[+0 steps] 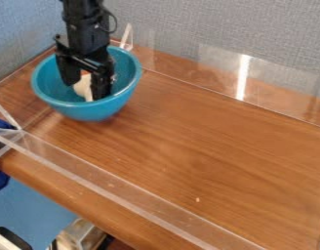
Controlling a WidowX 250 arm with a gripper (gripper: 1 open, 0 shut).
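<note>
A blue bowl [98,105] stands at the upper left of the wooden table. My gripper [85,70] is open and lowered into the bowl from above. A pale, rounded object [83,88] lies in the bowl beneath it, partly hidden by the gripper, so I cannot tell whether the fingers touch it.
The wooden table [215,166] is bare to the right, with a grey wall behind and clear low edging. Dark blue and white items [0,127] sit at the left edge, beside a blue floor area below.
</note>
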